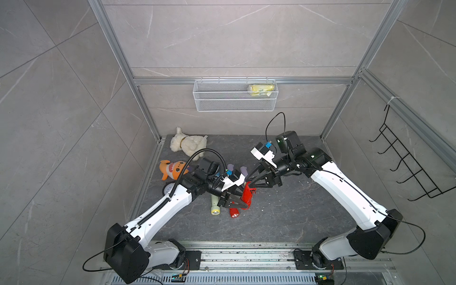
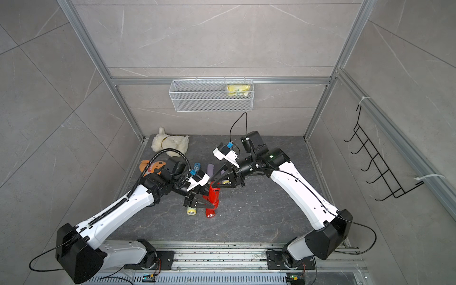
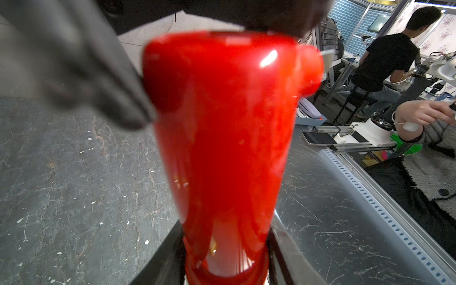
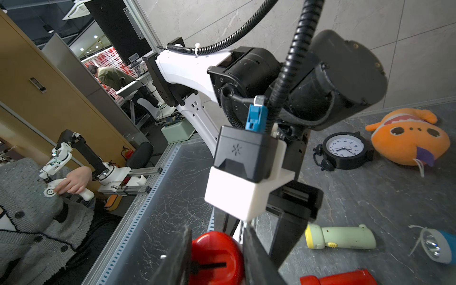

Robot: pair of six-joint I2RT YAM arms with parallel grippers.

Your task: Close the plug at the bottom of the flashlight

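An upright red flashlight (image 3: 223, 133) is gripped by my left gripper (image 1: 239, 201), whose fingers show at the bottom of the left wrist view. In the right wrist view its end shows a red cap (image 4: 223, 254) with a dark slot. My right gripper hangs over that end, part open, its blurred fingers on either side of the cap; whether they touch it I cannot tell.
Other flashlights lie on the grey table (image 1: 304, 209): pale green (image 4: 342, 237), red (image 4: 346, 280) and blue (image 4: 441, 244). A clock (image 4: 342, 151), orange plush (image 4: 403, 137) and white plush dog (image 1: 187, 142) lie at left. The table's right side is clear.
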